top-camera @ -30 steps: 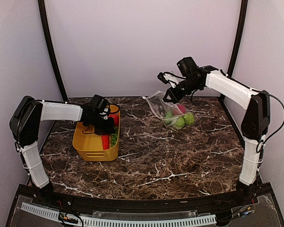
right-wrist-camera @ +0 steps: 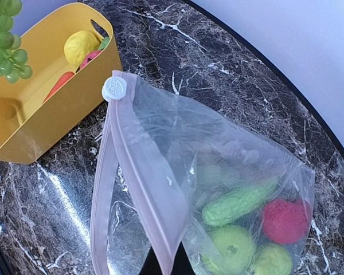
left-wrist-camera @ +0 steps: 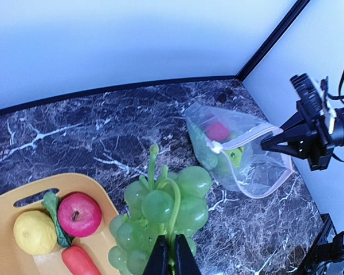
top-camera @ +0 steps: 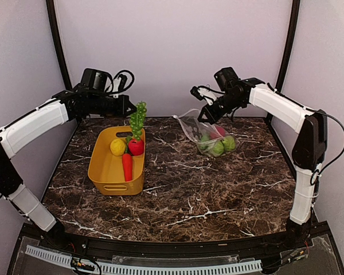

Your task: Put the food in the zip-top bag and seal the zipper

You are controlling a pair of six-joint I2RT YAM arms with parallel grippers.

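Note:
A bunch of green grapes (top-camera: 138, 121) hangs above the far right part of the yellow bin. My left gripper is shut on its stem. The clear zip bag (right-wrist-camera: 160, 126) gapes at its mouth, and my right gripper is shut on one edge of that mouth. Inside the bag lie a green cucumber-like piece (right-wrist-camera: 239, 203), a red fruit (right-wrist-camera: 285, 220) and two round green fruits, one of them a green apple (right-wrist-camera: 229, 250). The white zipper slider (right-wrist-camera: 114, 88) sits at the bag's left corner.
The yellow bin (top-camera: 97, 166) at left contains a lemon (top-camera: 118, 147), a red apple (left-wrist-camera: 79, 214) and a carrot with a green leafy top. Bare dark marble table (top-camera: 178, 183) lies between bin and bag.
My left gripper has lifted the grapes up out of the bin and back toward the far wall. The right arm and the bag have barely moved.

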